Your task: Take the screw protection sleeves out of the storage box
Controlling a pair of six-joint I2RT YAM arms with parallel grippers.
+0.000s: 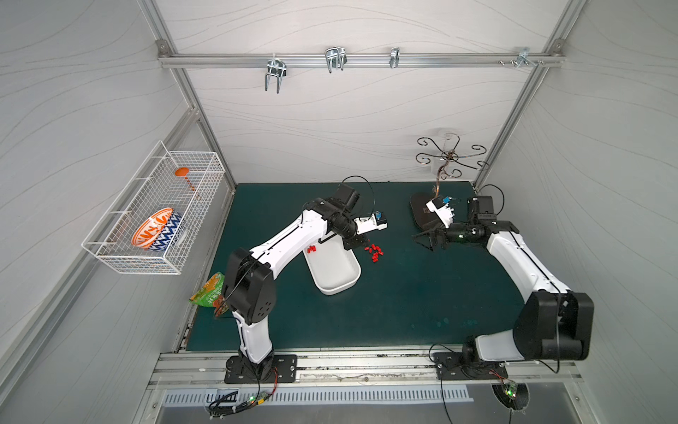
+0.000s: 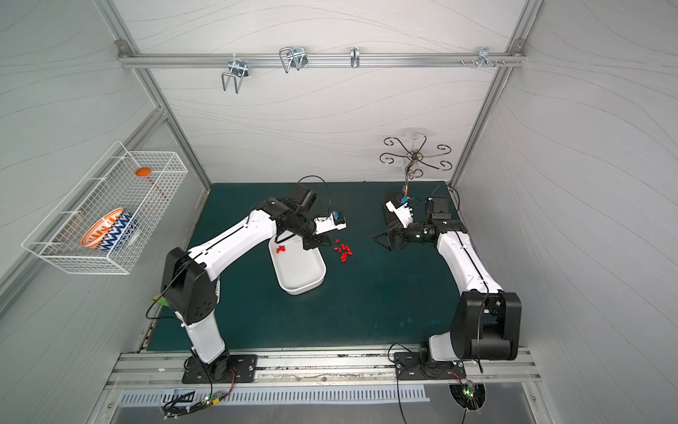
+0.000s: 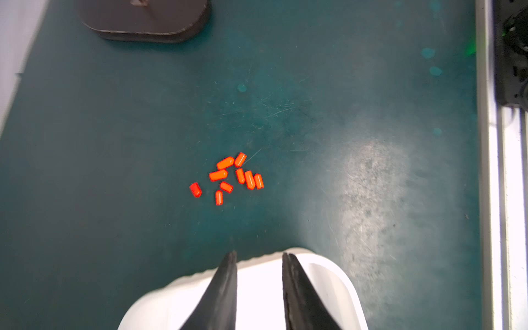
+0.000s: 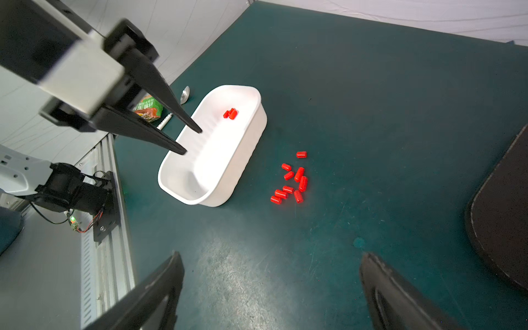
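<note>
The white storage box (image 4: 236, 159) stands on the green table, with a few red sleeves (image 4: 230, 113) lying inside at its far end. Beside it, several more red sleeves (image 3: 239, 170) are scattered in a loose group on the bare table. Above the box hangs my left gripper, its fingers part open with nothing between them; the right wrist view also shows that gap empty. My right gripper is wide open and empty, over the table to the right of the loose sleeves.
A dark round-based metal stand (image 1: 423, 208) is at the back right, close to my right gripper. A green snack bag (image 1: 208, 289) lies at the left edge, partly behind the left arm. Front middle of the table is clear.
</note>
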